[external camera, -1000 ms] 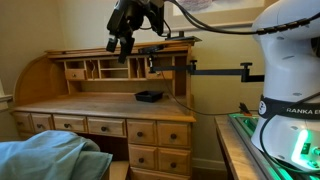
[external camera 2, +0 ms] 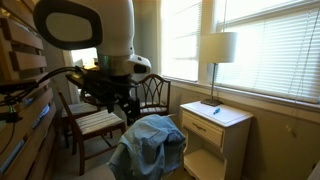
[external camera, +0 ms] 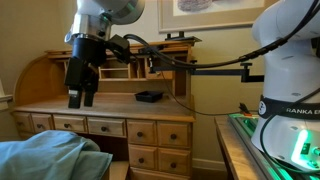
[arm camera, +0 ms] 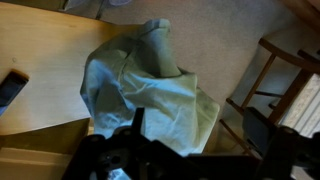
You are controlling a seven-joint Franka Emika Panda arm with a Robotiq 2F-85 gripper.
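Note:
A crumpled light-blue cloth (external camera: 50, 158) lies at the lower left of exterior view 1. Exterior view 2 has the cloth (external camera 2: 150, 147) at lower middle, draped over something hidden beneath it. Above it hangs my gripper (external camera: 82, 102), pointing down with its fingers apart and nothing between them. From the wrist, the cloth (arm camera: 150, 85) spreads below and ahead of the open fingers, with a visible gap in exterior view 1.
A wooden desk (external camera: 120, 105) with drawers stands behind, a black tray (external camera: 148, 96) on its top. White side table (external camera 2: 205, 122) with a lamp (external camera 2: 217, 50) is by the window. Wooden chairs (external camera 2: 153, 92) stand beyond the cloth.
My gripper has come down and to the left in exterior view 1, toward the cloth. Its fingers stay apart; the cloth looks unmoved.

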